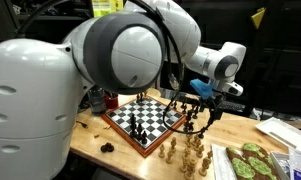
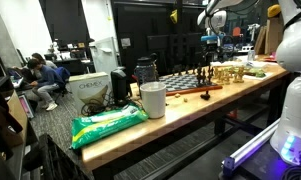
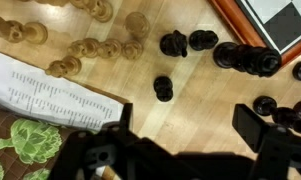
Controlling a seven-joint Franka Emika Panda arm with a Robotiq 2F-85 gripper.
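My gripper stands open in the wrist view, a wide gap between its dark fingers. A small black chess pawn (image 3: 163, 89) lies just beyond the gap, apart from both fingers. Further up are two more black pieces (image 3: 173, 43). In exterior view 1 the gripper hangs above the table, over the group of chess pieces to the right of the chessboard (image 1: 122, 122); its fingertips are too small to make out there. Light wooden pieces (image 3: 110, 48) gather at the upper left of the wrist view.
Black pieces (image 3: 258, 60) cluster beside the board's edge. A printed white sheet (image 3: 45, 93) and green leafy shapes (image 3: 35, 140) occupy the left side. A white tray (image 1: 283, 133) rests at the table's right. Bare wood shows around the pawn.
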